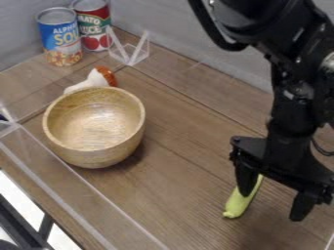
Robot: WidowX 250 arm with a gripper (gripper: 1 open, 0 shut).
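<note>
My black gripper (271, 176) hangs over the right side of the wooden table, its two fingers spread apart. A long pale-green vegetable (240, 203) lies on the table beneath and beside the left finger, its upper end partly hidden by the gripper. Nothing shows held between the fingers. A wooden bowl (94, 144) rests on the left part of the table, well apart from the gripper.
Behind the bowl lies a white object with an orange-red end (104, 75). Two cans (62, 39) stand at the back left by the wall, near clear plastic pieces. The table's middle is clear, with an edge at lower left.
</note>
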